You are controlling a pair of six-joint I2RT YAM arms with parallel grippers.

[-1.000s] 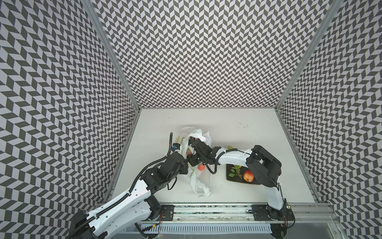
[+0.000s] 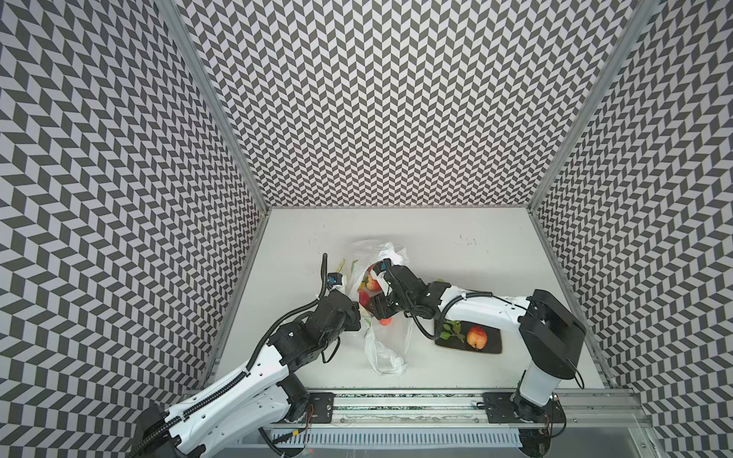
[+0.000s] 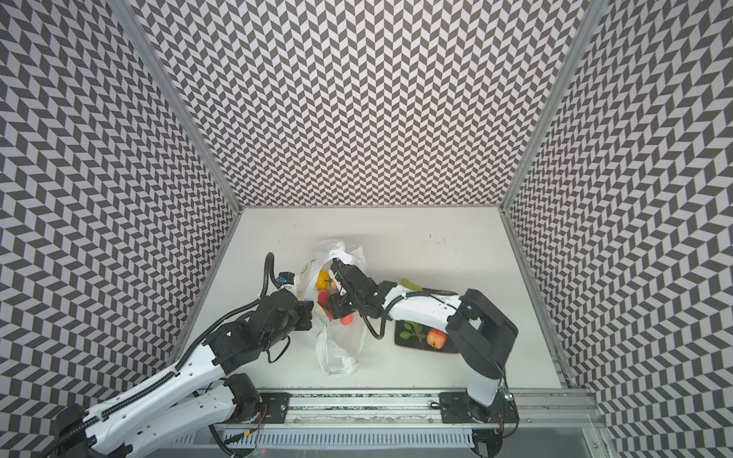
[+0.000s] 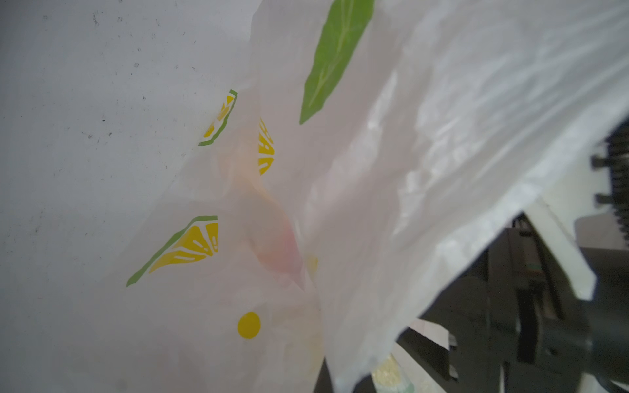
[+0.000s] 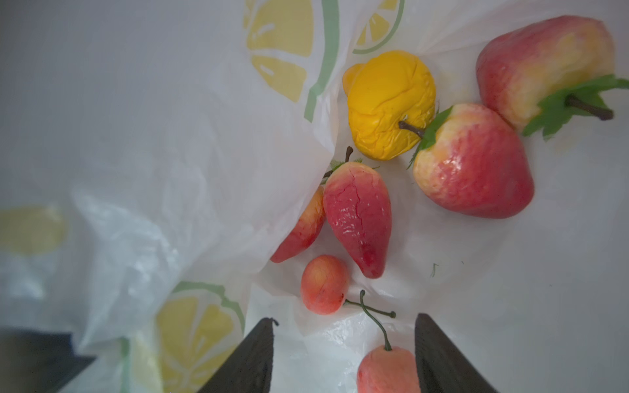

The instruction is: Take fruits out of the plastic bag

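The white lemon-print bag (image 4: 393, 163) lies open on the table. In the right wrist view it holds a yellow fruit (image 5: 390, 98), red-yellow fruits (image 5: 475, 170), red elongated fruits (image 5: 357, 216) and cherries (image 5: 321, 285). My left gripper is shut on the bag's edge, which rises from between its fingertips. My right gripper hangs over the bag's opening, part open, with a cherry (image 5: 386, 370) seen between and below its fingertips; whether it touches is unclear.
A dark tray (image 3: 423, 345) on the right holds an apple (image 3: 436, 339) and leaves, partly under my right arm. The back and left of the table (image 2: 297, 236) are clear.
My right arm has shifted right, its elbow most, and its gripper slightly, showing more fruit in the bag. The left arm is nearly still.
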